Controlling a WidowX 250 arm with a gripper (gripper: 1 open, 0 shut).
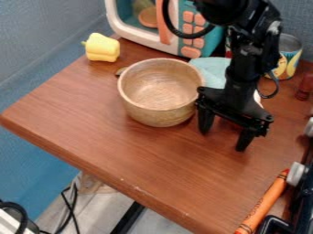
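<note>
The black arm hangs over the right half of the wooden table, its gripper (224, 137) low beside the right side of a round wooden bowl (146, 91). The two fingers point down. Whether anything is between them is hard to tell.
A yellow toy pepper (101, 47) lies at the back left. Behind are a toy microwave (153, 23), a light blue cloth (214, 69) and a can (288, 55). An orange stick (263, 205) lies at the right edge. The table's front left (91, 132) is clear.
</note>
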